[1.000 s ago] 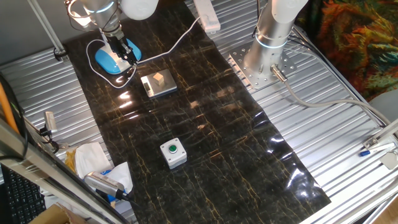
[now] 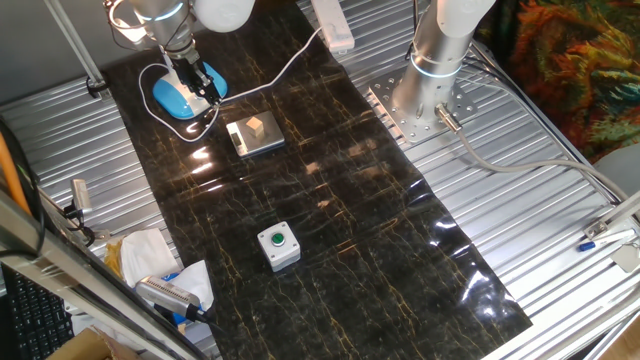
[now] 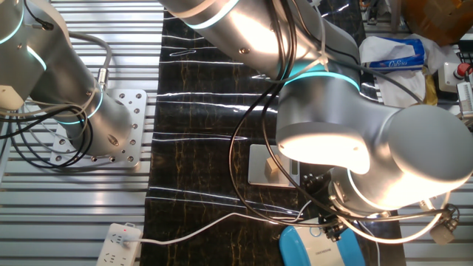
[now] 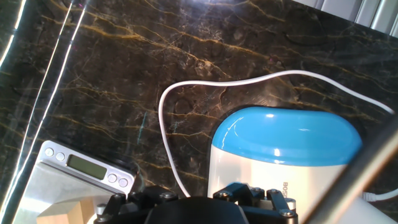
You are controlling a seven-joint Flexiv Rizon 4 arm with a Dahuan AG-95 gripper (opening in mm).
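Note:
My gripper (image 2: 208, 90) is over the edge of a blue-and-white device (image 2: 178, 97), pointing down. In the wrist view its dark fingers (image 4: 255, 200) stand apart at the bottom edge, with no object visible between them; their tips are partly cut off. The device's glossy blue end (image 4: 289, 134) lies just ahead of the right finger. To the left, a silver scale (image 4: 87, 167) with a small display carries a wooden block (image 4: 65, 213). Exterior view 2 shows the block (image 3: 273, 170) on the scale's plate, apart from the gripper.
A white cable (image 4: 233, 83) loops around the device and runs to a power strip (image 3: 118, 245). A box with a green button (image 2: 279, 245) stands further along the dark marbled sheet. My arm's base (image 2: 425, 100) stands beside the sheet. Much of the sheet is clear.

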